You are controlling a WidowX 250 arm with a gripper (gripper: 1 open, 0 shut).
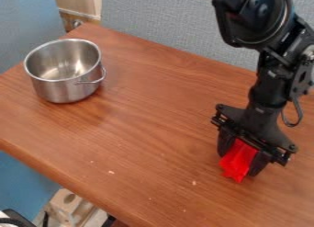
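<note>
My black gripper (pixel 249 148) is low over the right side of the wooden table, shut on a red object (pixel 238 164) whose upper part is hidden between the fingers. A steel pot (pixel 64 82) with a wire handle stands at the back left of the table, well apart from the gripper.
The middle of the wooden table (pixel 147 120) is clear. A grey panel (pixel 172 19) runs along the back. Beyond the left edge are a blue surface and some light wooden items at the lower left.
</note>
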